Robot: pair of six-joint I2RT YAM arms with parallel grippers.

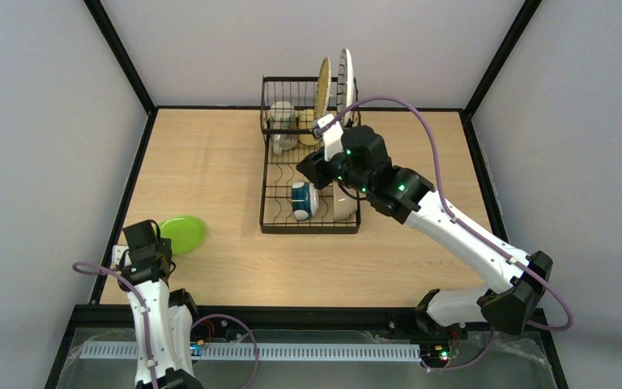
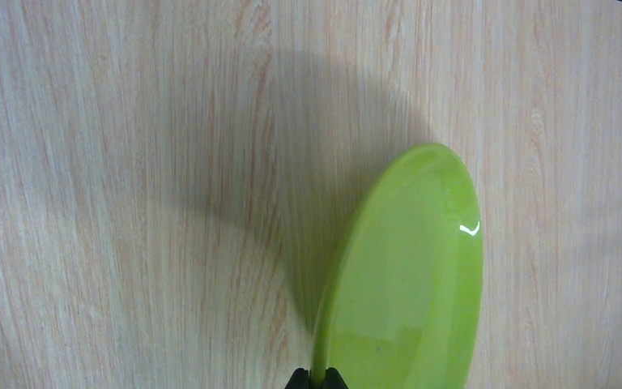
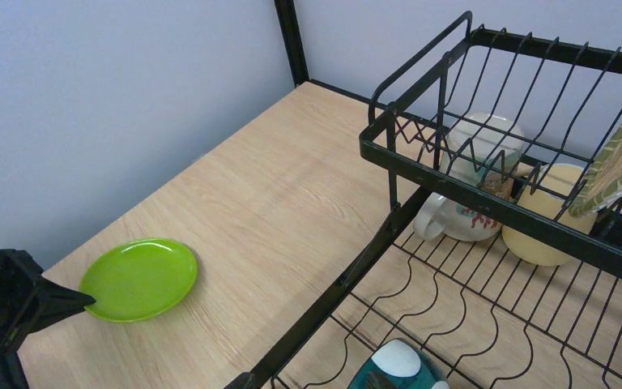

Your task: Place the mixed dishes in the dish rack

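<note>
A green plate (image 1: 185, 235) is at the table's left, its rim pinched in my left gripper. In the left wrist view the plate (image 2: 409, 275) looks steeply slanted, with a shadow on the wood to its left. The right wrist view also has the plate (image 3: 142, 279), with the left gripper's black fingers (image 3: 65, 302) at its near left rim. Over the front of the black dish rack (image 1: 308, 229), my right gripper stands open, its tips at the bottom of its view. A blue and white cup (image 3: 397, 361) lies below it in the lower tier.
Two plates, one with a patterned rim (image 1: 323, 85) and one white (image 1: 347, 81), stand upright in the upper tier. Beneath are a white mug (image 3: 462, 215) and a yellow cup (image 3: 538, 235). A white dish (image 1: 344, 206) sits front right. Table between plate and rack is bare.
</note>
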